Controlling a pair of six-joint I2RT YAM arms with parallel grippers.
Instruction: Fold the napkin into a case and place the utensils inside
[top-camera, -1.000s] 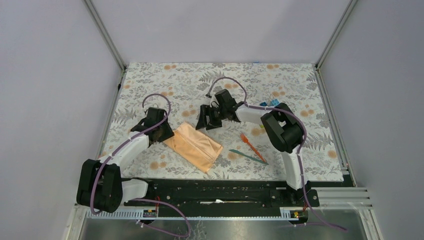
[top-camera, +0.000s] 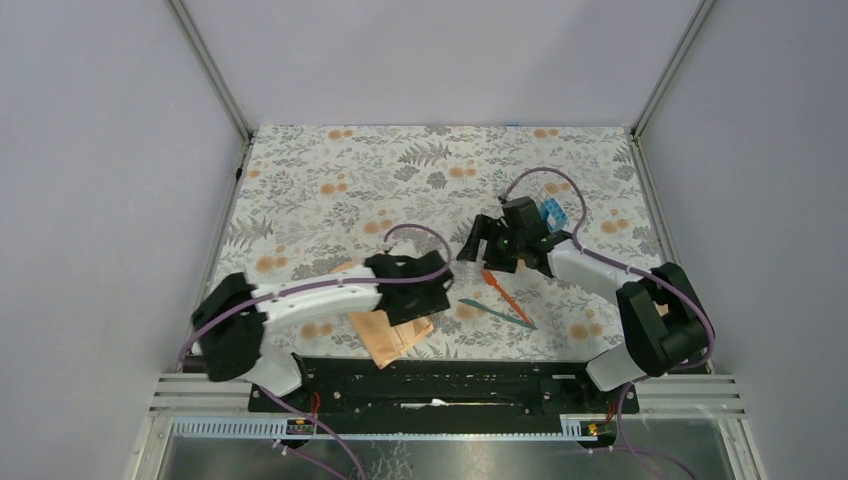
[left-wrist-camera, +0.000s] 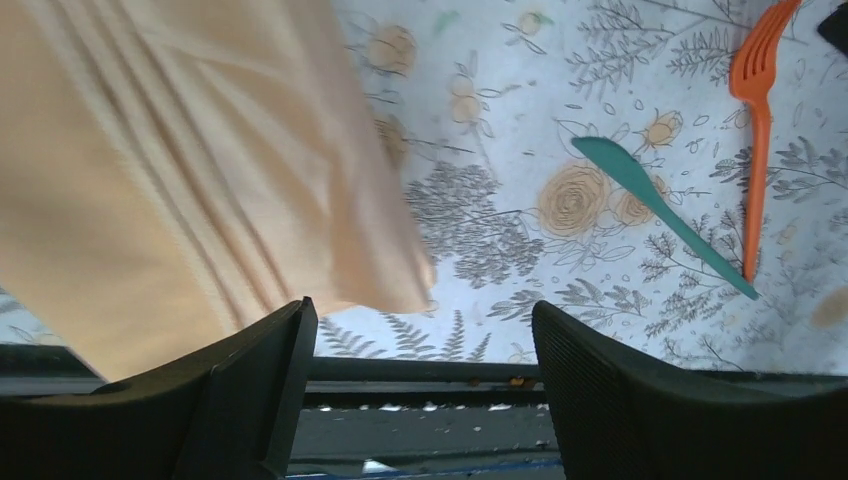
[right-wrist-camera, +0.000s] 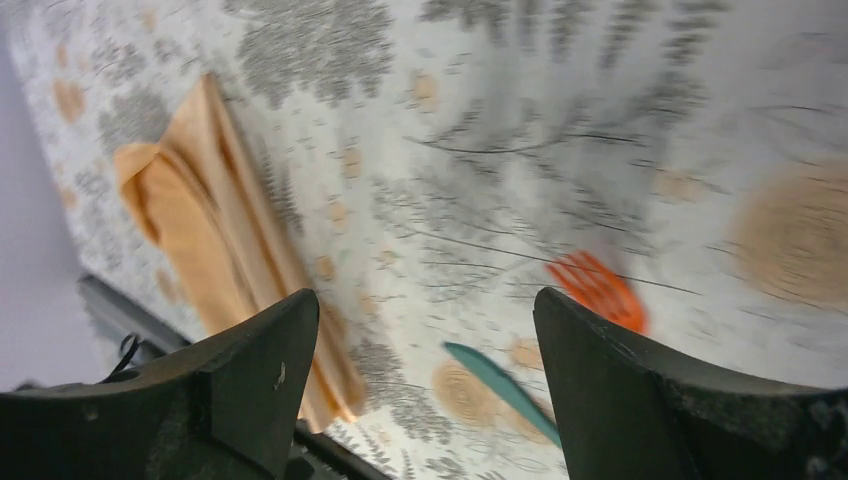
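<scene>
The peach napkin (top-camera: 385, 338) lies folded into a long strip with layered creases on the lower middle of the table, partly hidden under my left arm in the top view. My left gripper is open above the napkin's lower end, empty between its fingers. My right gripper hangs over the table right of the napkin, open and empty, above the orange fork (left-wrist-camera: 757, 140). A teal knife (left-wrist-camera: 665, 210) lies beside the fork, between it and the napkin.
A light blue object (top-camera: 554, 213) at the right back is partly behind my right arm. The back of the patterned table (top-camera: 380, 160) is otherwise clear. Its front edge borders a black rail (top-camera: 440, 380).
My left arm has swung right over the napkin, whose near end has shifted down and left. My right gripper has moved right, away from the napkin, to above the fork.
</scene>
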